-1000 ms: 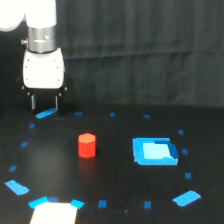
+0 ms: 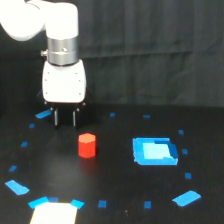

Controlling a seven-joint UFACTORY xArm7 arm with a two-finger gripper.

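A red block (image 2: 87, 145) with a hexagonal outline rests on the dark table, left of the middle. Up and to the left of it, my gripper (image 2: 66, 117) hangs from the white arm with its two dark fingers apart and nothing visible between them. It appears to be clear of the block. Right of the middle lies a bright blue, tray-like shape (image 2: 138, 152) with a white area inside it.
Small blue marks are scattered over the table, with larger blue strips at the lower left and a blue strip (image 2: 186, 198) at the lower right. A pale object (image 2: 54, 214) sits at the bottom left edge. Between block and blue shape the table is clear.
My gripper has moved right and lower in the picture, closer to the red block. The block and the blue shape have stayed where they were.
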